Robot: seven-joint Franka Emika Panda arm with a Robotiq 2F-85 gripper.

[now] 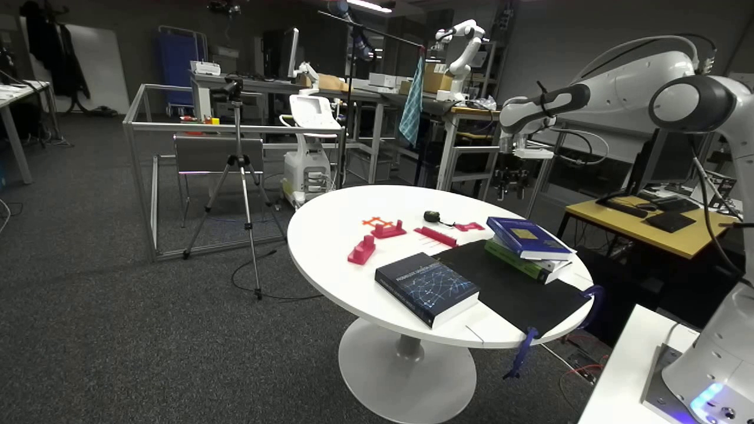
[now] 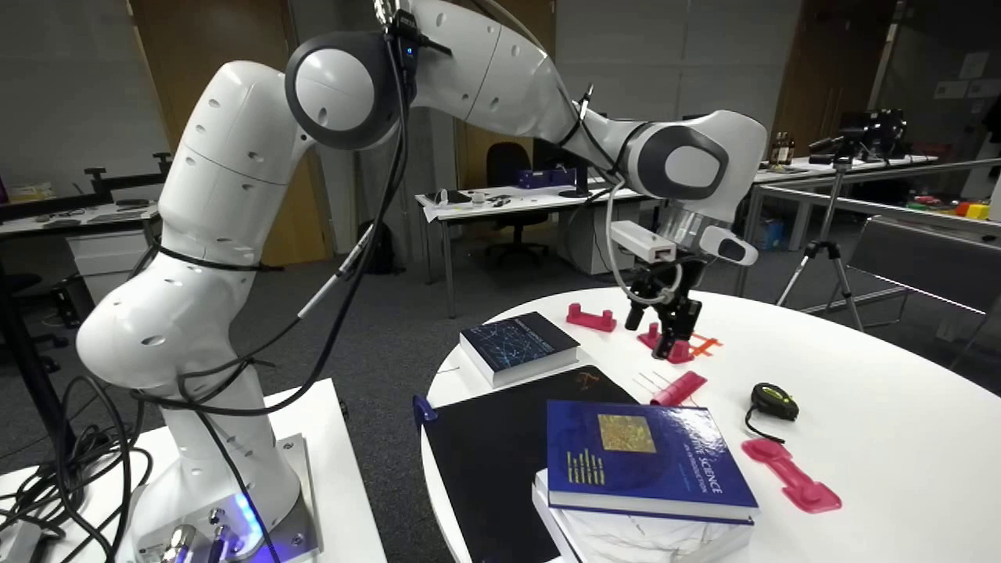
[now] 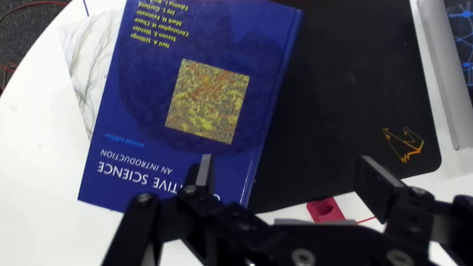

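Note:
My gripper (image 2: pixel 662 338) hangs above the round white table, open, with nothing between its fingers. A blue hardback book (image 3: pixel 146 106) lies face up below it, in the wrist view partly covered by the left finger (image 3: pixel 204 170). That blue book rests on a white marbled book (image 2: pixel 647 535), and a green book (image 1: pixel 519 260) shows at the bottom of the stack in exterior view 1. A dark book with a blue network cover (image 1: pixel 427 286) lies apart, by the black mat (image 1: pixel 523 300) under the stack.
Several red plastic parts (image 2: pixel 807 478) lie about the white table (image 1: pixel 318 219), with a tape measure (image 2: pixel 774 402) and an orange lattice piece (image 1: pixel 376 222). Blue clamps (image 1: pixel 523 353) grip the mat at the table edge. The table's far left side is clear.

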